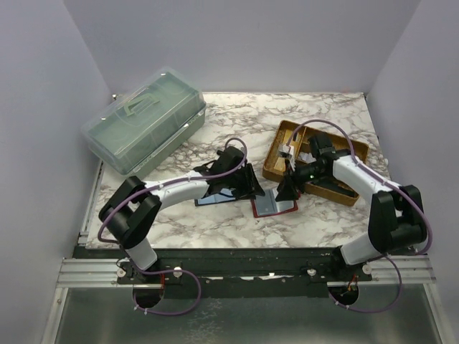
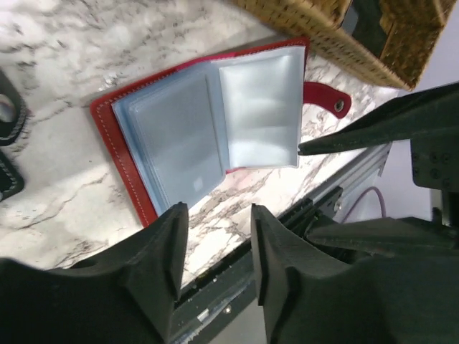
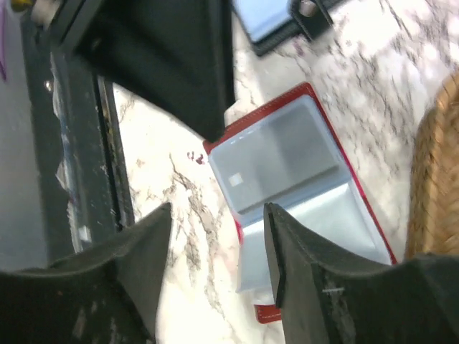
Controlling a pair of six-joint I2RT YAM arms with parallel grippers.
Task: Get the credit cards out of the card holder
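Note:
An open red card holder [image 1: 274,203] lies flat on the marble table, with cards in bluish plastic sleeves [image 2: 176,136] and a white flap beside them. My left gripper hangs over the holder's near-left part, its fingers apart with nothing between them. My right gripper is over the holder's right side, fingers apart, nothing seen between them; in the left wrist view it shows at the right edge.
A wicker compartment box [image 1: 344,201] stands just behind and right of the holder. A blue card case [image 1: 215,197] lies to the left. A translucent green case [image 1: 140,115] fills the back left. The back middle is clear.

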